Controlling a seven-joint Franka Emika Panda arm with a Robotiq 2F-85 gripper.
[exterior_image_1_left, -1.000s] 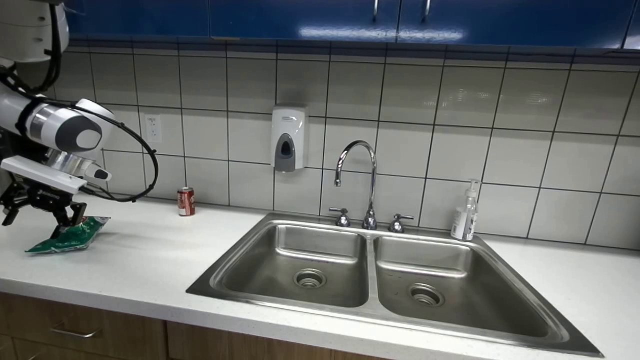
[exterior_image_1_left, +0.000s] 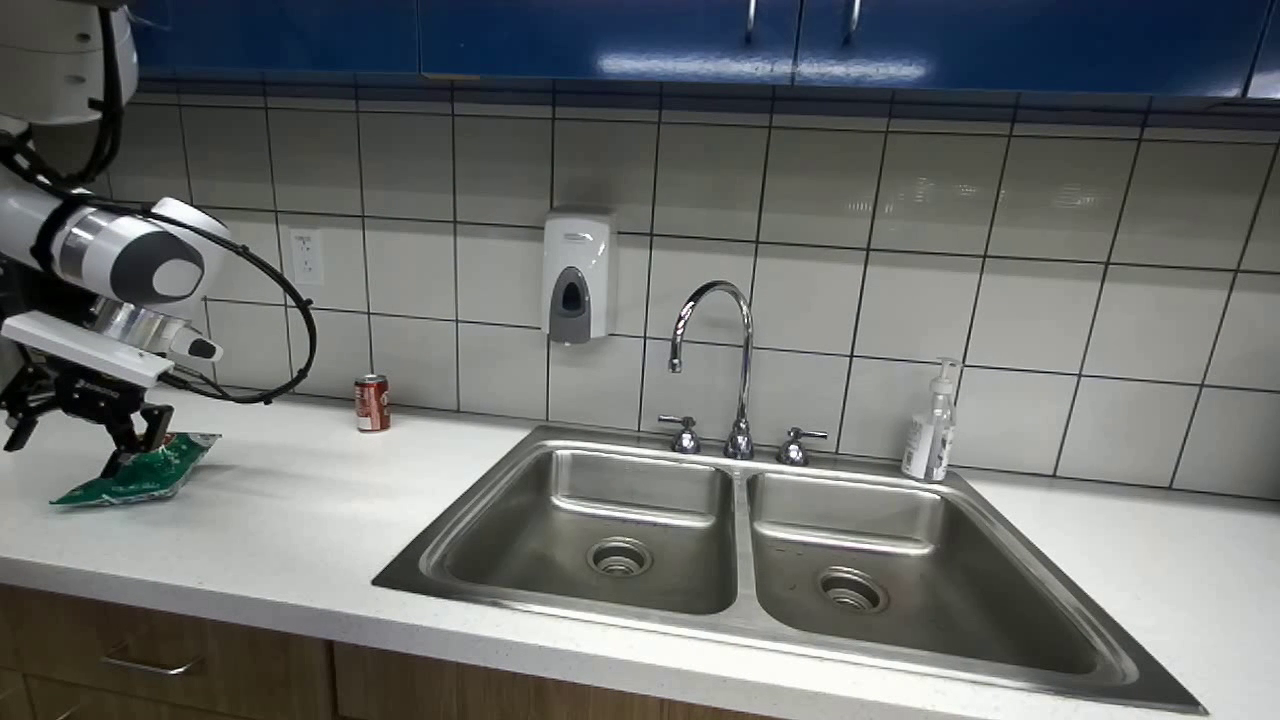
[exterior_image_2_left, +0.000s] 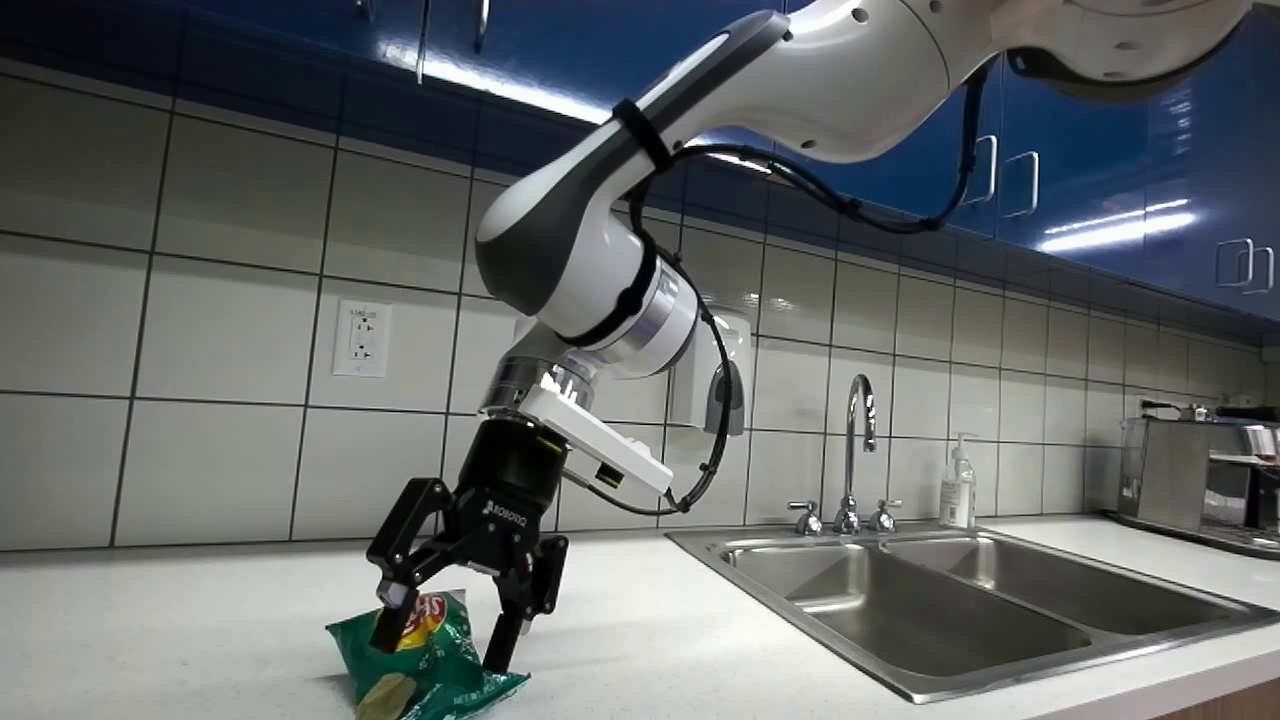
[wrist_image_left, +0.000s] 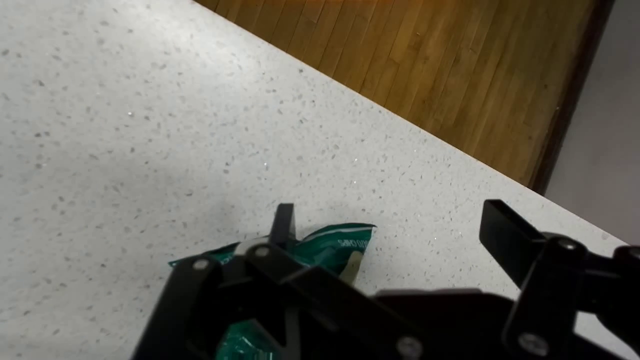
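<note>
A green chip bag (exterior_image_1_left: 168, 472) lies on the counter at the left in exterior view 1. In exterior view 2 the bag (exterior_image_2_left: 444, 672) shows a red and yellow logo on its face. Tilted over it is my gripper (exterior_image_2_left: 441, 648), open, its two fingers wide apart. One finger (exterior_image_2_left: 501, 642) comes down by the bag's right part, the other in front of its upper left. In the wrist view the bag (wrist_image_left: 336, 245) is partly hidden behind one black finger, while the other finger (wrist_image_left: 507, 240) stands over bare counter. Whether either finger touches the bag I cannot tell.
A red can (exterior_image_1_left: 372, 403) stands near the tiled wall. To the right are a double sink (exterior_image_1_left: 744, 612) with a tall faucet (exterior_image_1_left: 738, 372) and a soap bottle (exterior_image_1_left: 931, 432). Open counter (exterior_image_1_left: 300, 504) lies between bag and sink. The counter's front edge shows in the wrist view.
</note>
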